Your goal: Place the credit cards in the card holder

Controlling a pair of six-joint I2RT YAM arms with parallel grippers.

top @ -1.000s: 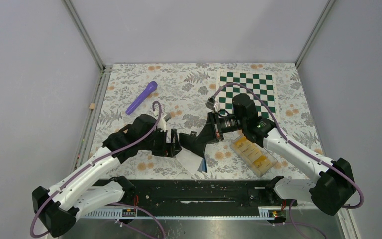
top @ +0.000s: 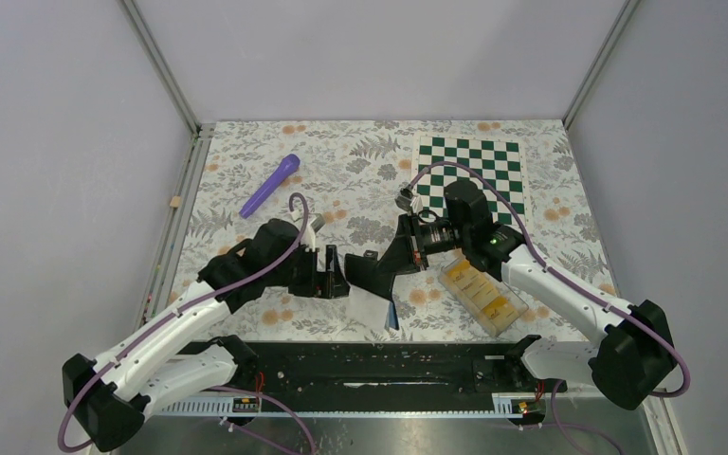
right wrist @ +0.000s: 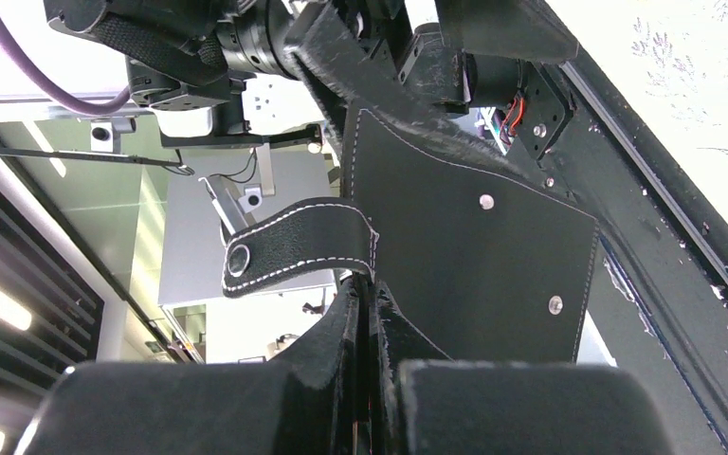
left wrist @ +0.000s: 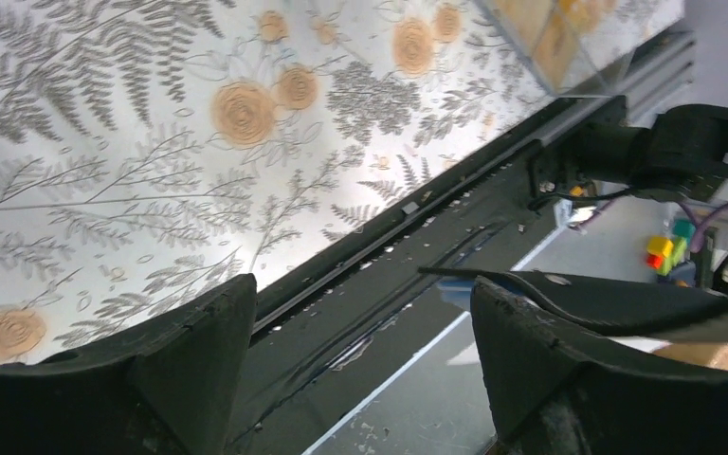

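The black card holder (top: 370,274), stitched in white, hangs tilted above the table, its strap and snap (right wrist: 289,248) showing in the right wrist view. My right gripper is shut on its edge near the strap. White inner material (top: 370,308) and a blue strip (top: 393,317) show below the black cover. My left gripper is open at the holder's left edge. One of its fingers (right wrist: 408,109) lies along the cover's upper edge; whether it touches is unclear. In the left wrist view, the holder's dark edge (left wrist: 616,299) passes over the right-hand finger.
A clear box with yellow contents (top: 483,296) lies below the right arm. A green checkered board (top: 474,166) is at the back right, a purple microphone-shaped object (top: 270,186) at the back left. The back middle of the table is free.
The white part now hangs more downward and shows narrower. The right arm has barely moved.
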